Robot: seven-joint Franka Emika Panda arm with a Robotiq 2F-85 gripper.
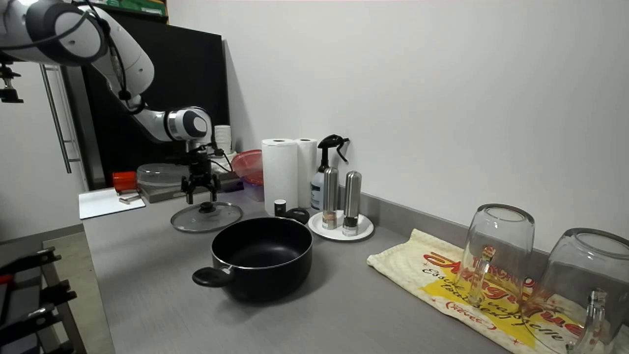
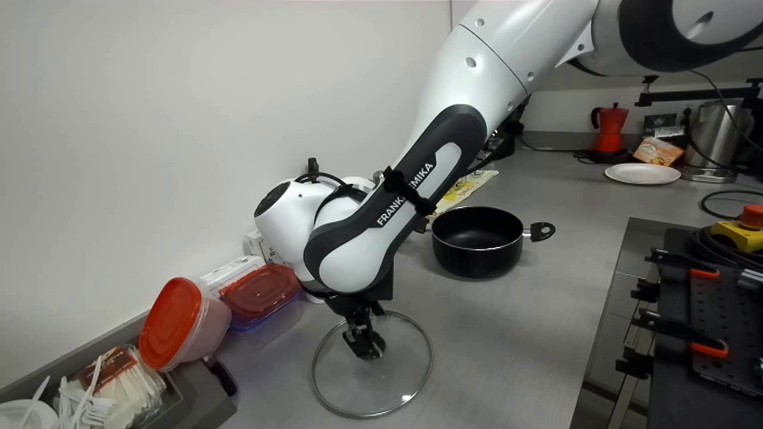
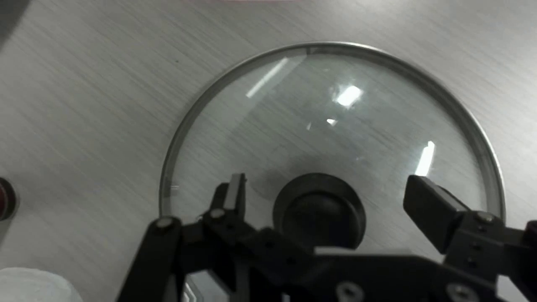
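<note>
On the counter lies a round glass lid [image 1: 194, 220] with a steel rim and a black knob [image 3: 322, 211] at its middle. My gripper [image 1: 200, 199] is open just above that knob, pointing down. In the wrist view the fingers [image 3: 428, 211] stand on either side of the knob with clear gaps, so nothing is held. Exterior view 2 shows the gripper [image 2: 366, 349] over the lid [image 2: 411, 372], partly covering the knob. A black two-handled pot [image 1: 262, 259] sits uncovered and empty nearby.
Paper towel rolls [image 1: 279, 174], a spray bottle [image 1: 317, 188] and two steel grinders on a white plate [image 1: 365, 227] line the wall. Upturned glass mugs [image 1: 501, 248] stand on a cloth. Red-lidded plastic containers [image 2: 171, 325] sit close to the lid. Counter in front of the pot is free.
</note>
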